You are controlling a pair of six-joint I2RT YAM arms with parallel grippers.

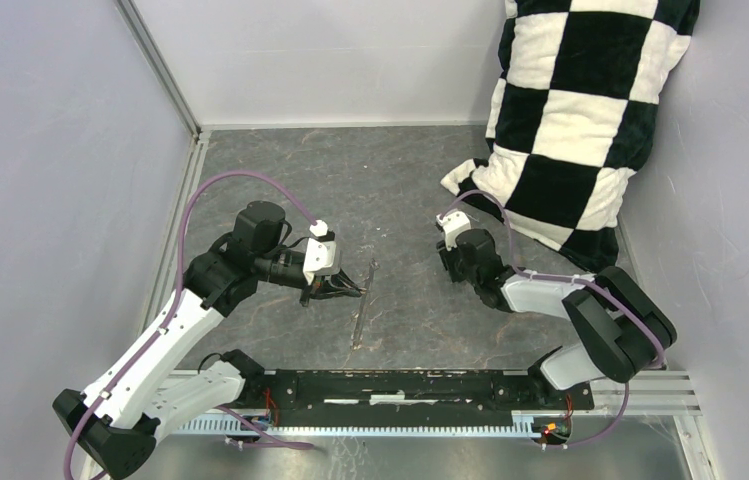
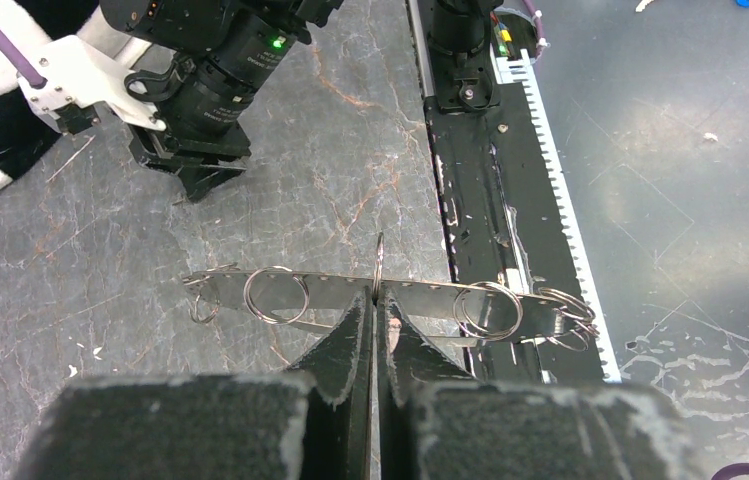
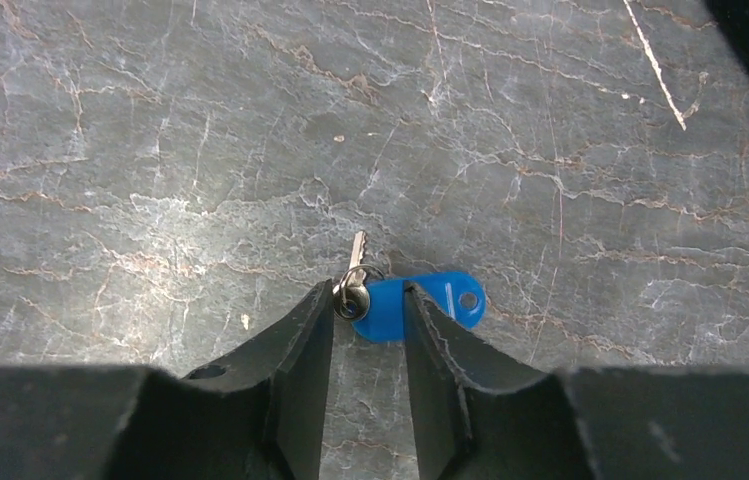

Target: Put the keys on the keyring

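Observation:
A metal strip (image 2: 335, 291) with several wire rings along it is held up off the floor in the left wrist view. My left gripper is shut on it near the middle, where one ring stands edge-on. A small key (image 3: 358, 250) on a thin ring lies on the grey floor with a blue tag (image 3: 440, 292). Over them my right gripper is part open, its left fingertip near the key's head and its right fingertip over the tag. Whether the fingers touch either one is hard to tell.
A black-and-white checkered cushion (image 1: 580, 110) leans at the back right. A black rail (image 1: 400, 395) runs along the front edge. The grey floor (image 1: 350, 190) behind the arms is clear.

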